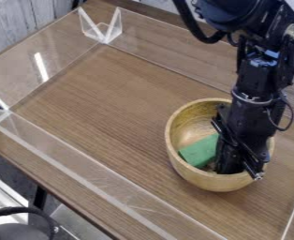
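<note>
A wooden bowl [187, 127] sits on the right half of the wooden table. Inside it lies a green object [198, 152], partly hidden by the arm. The black gripper [232, 156] reaches down from the top right into the bowl, over and beside the green object; its fingertips are low in the bowl and hard to make out, so whether anything is between them does not show.
Clear plastic walls run along the table's edges, with a clear angular piece [101, 26] at the back left. The left and middle of the table are bare. Dark cables lie at the bottom left corner.
</note>
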